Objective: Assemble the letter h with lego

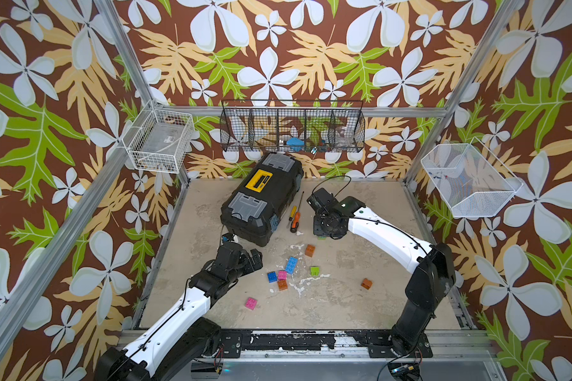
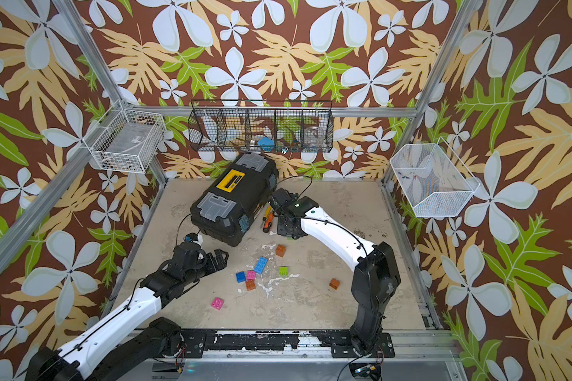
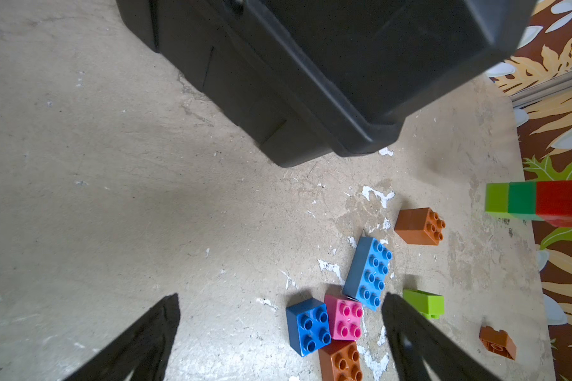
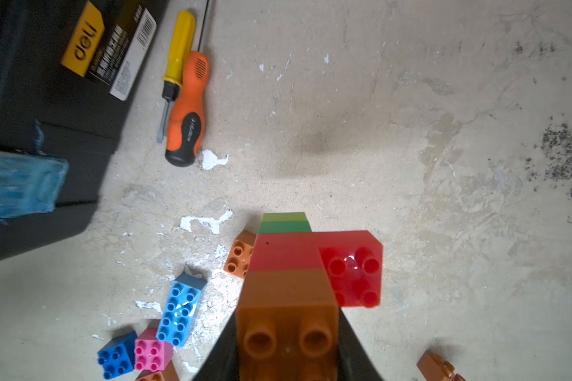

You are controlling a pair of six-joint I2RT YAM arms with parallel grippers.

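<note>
In the right wrist view my right gripper is shut on a brick stack, its brown end [image 4: 288, 292] between the fingers. Beyond that come a red layer [image 4: 356, 266] jutting to one side, then green and lime. The left wrist view shows the stack [image 3: 521, 198] held clear of the floor. My left gripper [image 1: 254, 260] stands open and empty beside the toolbox. Loose bricks lie around the middle: a light blue long one [image 1: 291, 264], a dark blue one [image 1: 272, 277], pink ones [image 1: 251, 303], brown ones [image 1: 309, 250] and a lime one [image 1: 314, 271].
A black toolbox [image 1: 260, 197] occupies the back left. Two screwdrivers [image 4: 187, 120] lie beside it, near the right gripper. Wire baskets [image 1: 292, 130] hang at the back and sides. Floor at the right is mostly clear, apart from one brown brick [image 1: 366, 283].
</note>
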